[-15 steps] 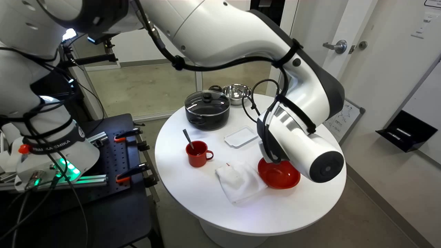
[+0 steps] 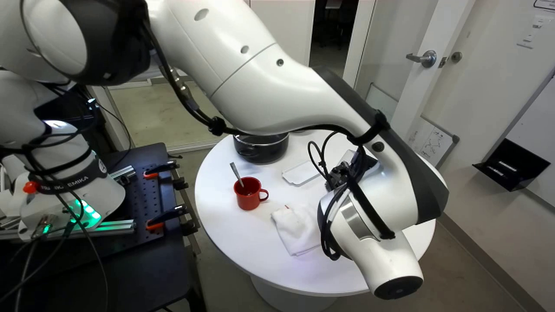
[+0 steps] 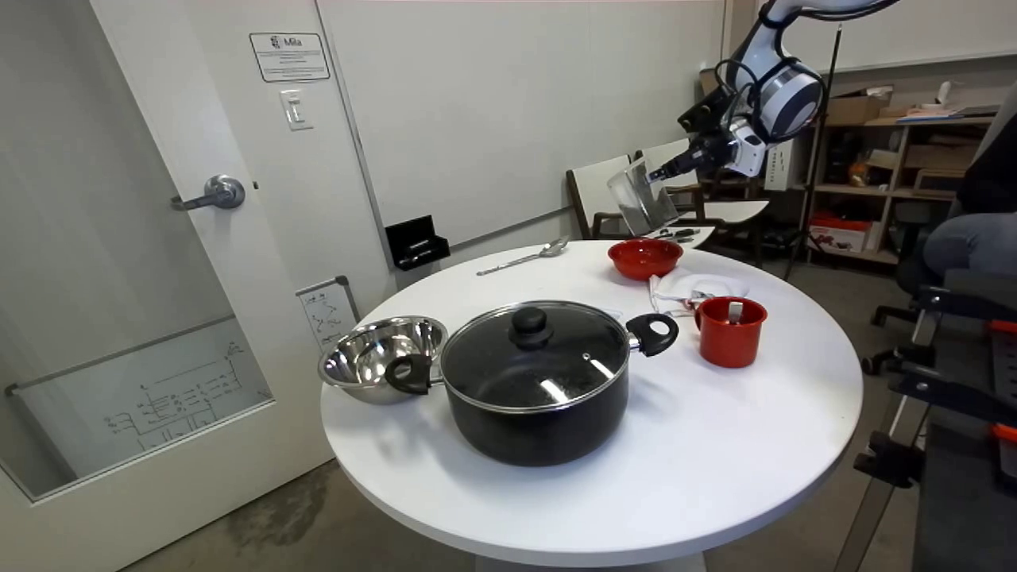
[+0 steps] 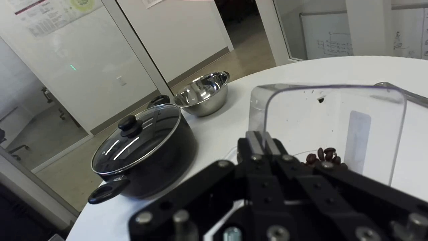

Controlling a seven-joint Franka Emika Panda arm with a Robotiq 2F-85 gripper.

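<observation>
My gripper is shut on the thin wall of a clear container (image 4: 395, 136). Several dark red beans (image 4: 327, 156) show through the container's wall in the wrist view; whether all lie inside it cannot be told. In exterior view 2 the container (image 3: 629, 199) hangs tilted from the gripper (image 3: 655, 175), above the red bowl (image 3: 645, 259) at the table's far side. My arm hides that bowl in exterior view 1.
A lidded black pot (image 3: 534, 419) and a steel bowl (image 3: 381, 357) stand together. Also on the table are a red mug (image 2: 248, 195) with a utensil, a white cloth (image 2: 296, 229), a flat white lid (image 2: 301, 174) and a spoon (image 3: 522, 259). The table in front of the pot is clear in exterior view 2.
My forearm has come lower in exterior view 1, and the wrist has turned and dropped toward the near side. It now covers the red bowl; the forearm covers the pot's lid and steel bowl.
</observation>
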